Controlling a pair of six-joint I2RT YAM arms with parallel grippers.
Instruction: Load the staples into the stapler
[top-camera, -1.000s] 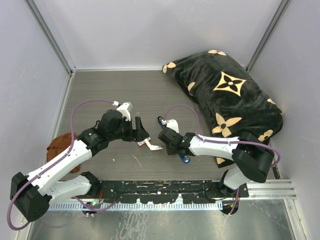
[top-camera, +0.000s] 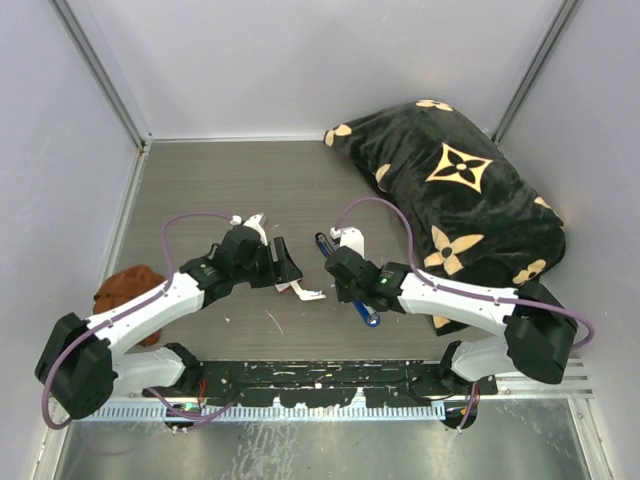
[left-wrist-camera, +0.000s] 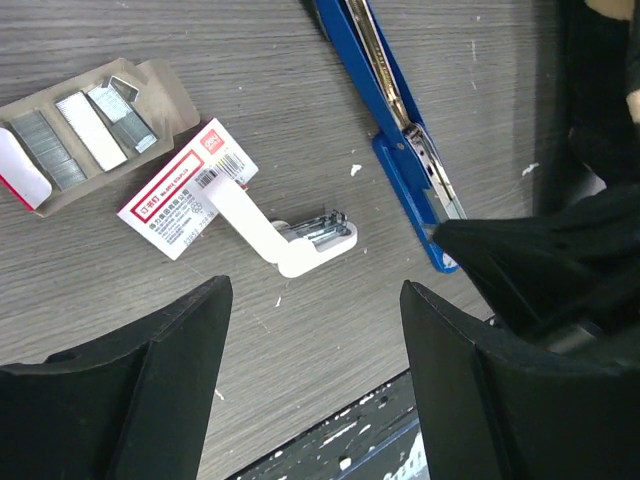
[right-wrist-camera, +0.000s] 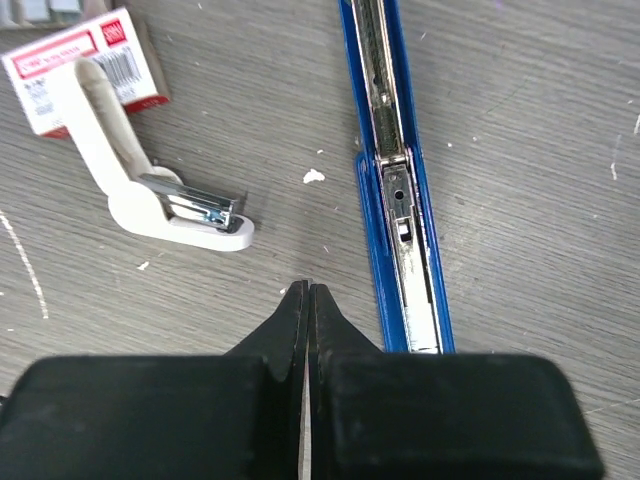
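A long blue stapler (right-wrist-camera: 388, 200) lies flipped open on the table, its metal channel showing in the right wrist view. Beside it, a small white stapler-like piece (left-wrist-camera: 262, 232) with a metal part at one end rests partly over the red-and-white box sleeve (left-wrist-camera: 172, 210). An open cardboard tray (left-wrist-camera: 98, 130) of silver staple strips sits against that sleeve. My left gripper is open above the table, nothing between its fingers. Between the white piece and the blue stapler, my right gripper is shut, with nothing showing between its fingertips.
A black patterned cushion (top-camera: 460, 190) fills the right side, close behind my right arm. Some brown cloth (top-camera: 127, 297) is at the left edge. The table (top-camera: 250, 170) behind the arms is clear. My two grippers are close together.
My right gripper's fingers came together beside the small white stapler-like piece without getting hold of it. My right arm has shifted to the right, away from the white piece. The left arm's elbow has moved, and its fingers look closer together. The objects on the table have stayed put.
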